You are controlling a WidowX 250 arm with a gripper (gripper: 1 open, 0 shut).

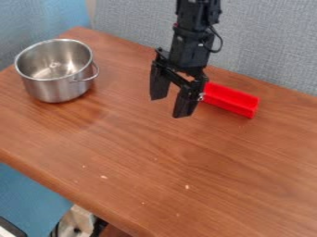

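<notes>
My black gripper (172,95) hangs over the middle of the wooden table, its two fingers spread open with nothing seen between them. Behind and to the right of it lies a red oblong object (233,103), its left end partly hidden by the gripper. A steel pot (57,87) with side handles stands at the left of the table, apart from the gripper, and looks empty.
The wooden table (186,185) is bare across the front and right. A grey padded wall (272,42) borders the back. At the lower left the table ends, with blue floor beyond.
</notes>
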